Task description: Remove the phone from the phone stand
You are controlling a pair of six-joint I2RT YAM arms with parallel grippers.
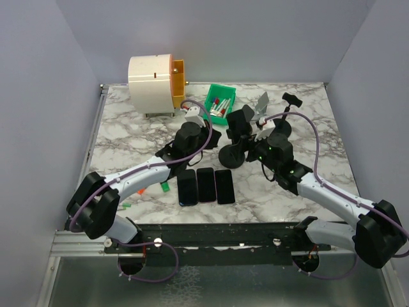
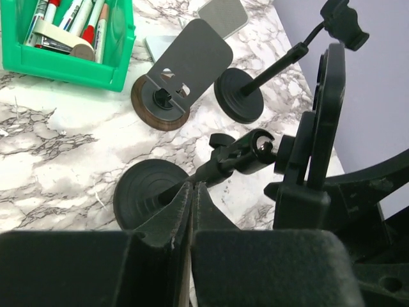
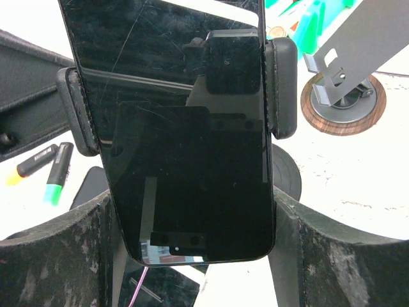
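My right gripper (image 1: 249, 148) is shut on a black phone (image 3: 182, 179) at its lower end; in the right wrist view the phone fills the middle, between the pads of a black stand clamp (image 3: 281, 86). In the left wrist view the phone (image 2: 327, 115) appears edge-on at the right, above the stand's round base (image 2: 144, 185) and jointed post. My left gripper is shut, nothing seen between its fingers, left of the stand in the top view.
Three black slabs (image 1: 206, 185) lie in front. Behind are a green bin of markers (image 2: 96, 77), a grey metal stand (image 2: 198, 54) and another black stand (image 2: 239, 96). A white drum (image 1: 149, 86) stands back left.
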